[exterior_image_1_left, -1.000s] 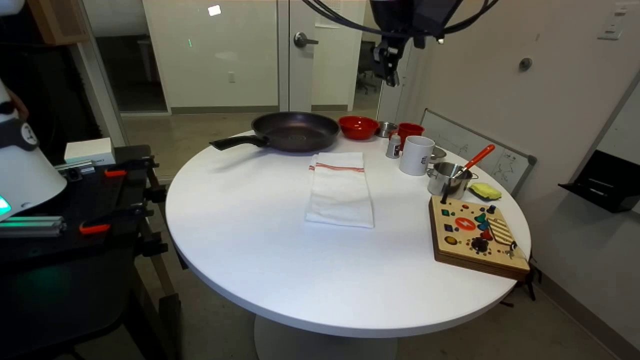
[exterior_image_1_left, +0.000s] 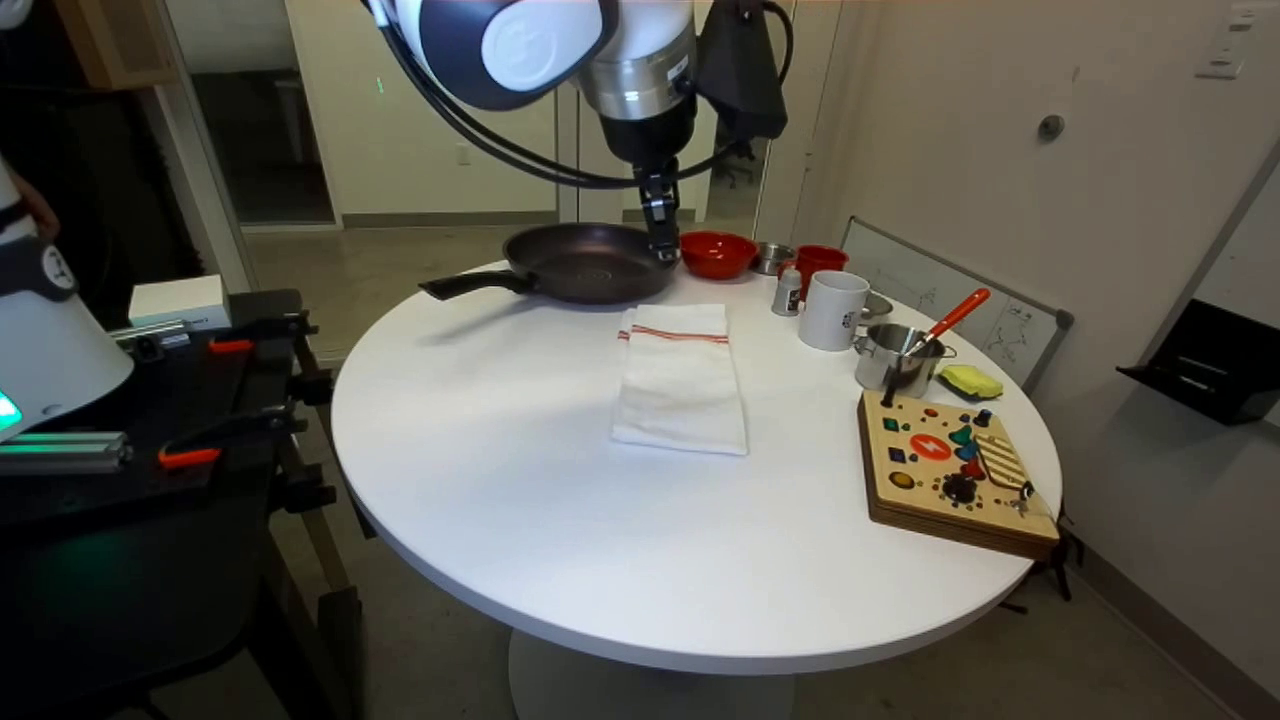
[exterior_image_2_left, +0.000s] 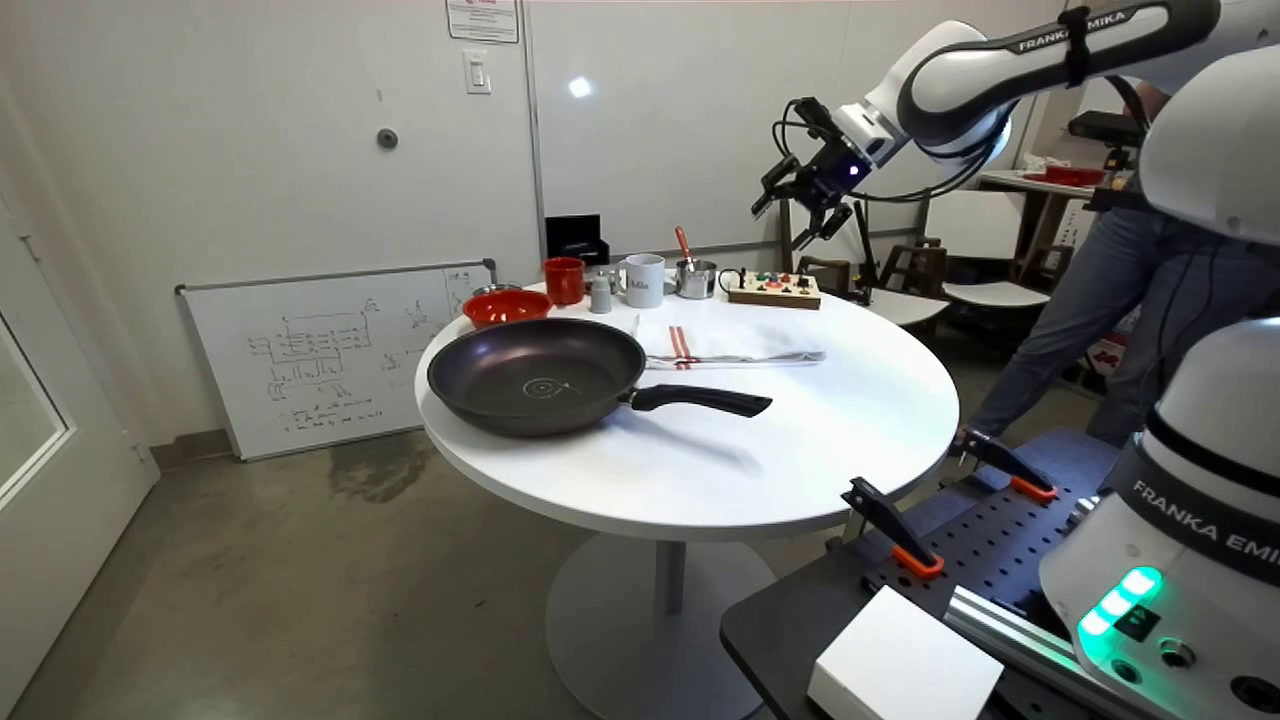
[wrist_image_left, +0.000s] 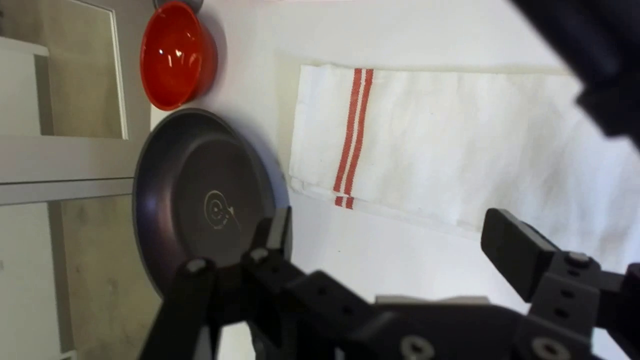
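Note:
My gripper (exterior_image_2_left: 782, 228) hangs well above the table with its two fingers spread and nothing between them. A folded white towel (exterior_image_1_left: 680, 390) with red stripes lies flat near the table's middle. In the wrist view, that towel (wrist_image_left: 456, 138) stretches across the right half, partly hidden by my own hardware. Left of it there is a dark frying pan (wrist_image_left: 204, 186), its lower part covered by one finger (wrist_image_left: 280, 231). Exterior view 2 shows the whole pan (exterior_image_2_left: 540, 372) resting upright, apart from the gripper.
Behind the towel and pan stand a red bowl (exterior_image_1_left: 717, 256), a red mug (exterior_image_1_left: 821, 259), a white mug (exterior_image_1_left: 833, 312) and a steel pot (exterior_image_1_left: 902, 358) with a red-handled utensil. A wooden button board (exterior_image_1_left: 954, 470) sits at the right edge. The table's front (exterior_image_1_left: 624, 552) is bare.
In exterior view 1, the arm and gripper have come lower and shifted left, from above the mugs to in front of the pan's right edge. The tabletop objects look unmoved.

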